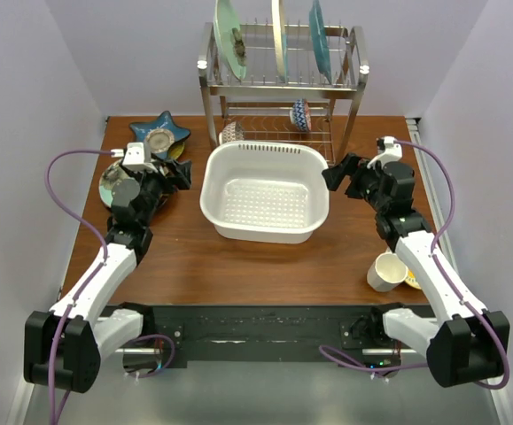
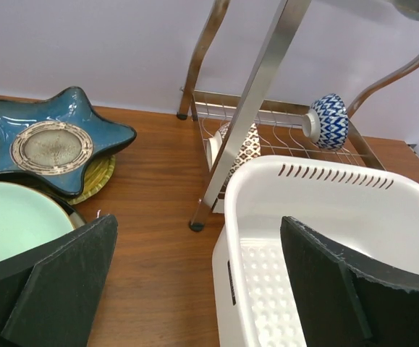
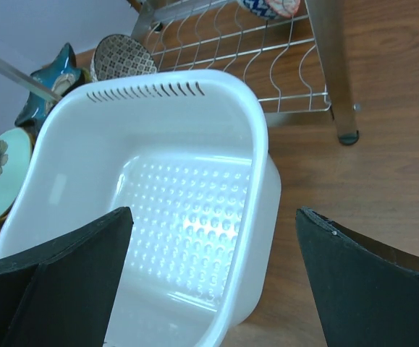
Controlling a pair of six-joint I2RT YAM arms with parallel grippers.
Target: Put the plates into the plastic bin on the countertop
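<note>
The white plastic bin (image 1: 265, 232) stands empty in the middle of the wooden countertop. Three plates stand upright in the rack's upper tier: a pale green plate (image 1: 229, 37), a cream-edged plate (image 1: 279, 40) and a blue plate (image 1: 320, 42). Left of the bin, my left gripper (image 1: 178, 168) hangs open with nothing between its fingers; it partly covers a pale green plate (image 2: 22, 220) at the counter's left side. My right gripper (image 1: 338, 168), also open and empty, is at the bin's right rim (image 3: 256, 155), which shows between its fingers in the right wrist view.
The metal rack (image 1: 212, 106) rises behind the bin, holding a blue-patterned bowl (image 1: 300, 115) and a speckled cup (image 1: 231, 132) below. A blue star-shaped dish (image 1: 169, 126) lies at back left. A white cup (image 1: 386, 272) sits at front right. The front counter is clear except for the white cup and a yellow dish at the right.
</note>
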